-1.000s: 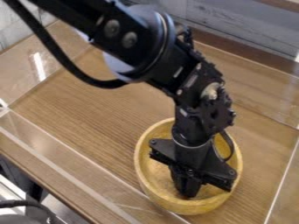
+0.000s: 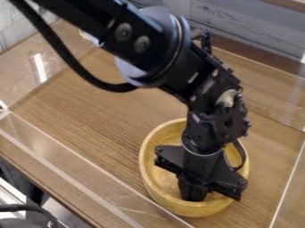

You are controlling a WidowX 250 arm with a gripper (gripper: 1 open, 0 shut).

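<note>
The black robot gripper [image 2: 191, 190] reaches down from the top of the view into a yellow bowl [image 2: 160, 183] on the wooden table, low in the right half. Its lower body covers much of the bowl's inside, and its fingertips sit down within the bowl. They look close together, but whether anything is between them is hidden.
The wooden table [image 2: 84, 120] is bare to the left, with clear strips along its edges. A white panelled wall [image 2: 256, 36] stands at the back. A black cable lies at the lower left, off the table's edge.
The gripper has shifted very slightly within the bowl over the last second; little else differs.
</note>
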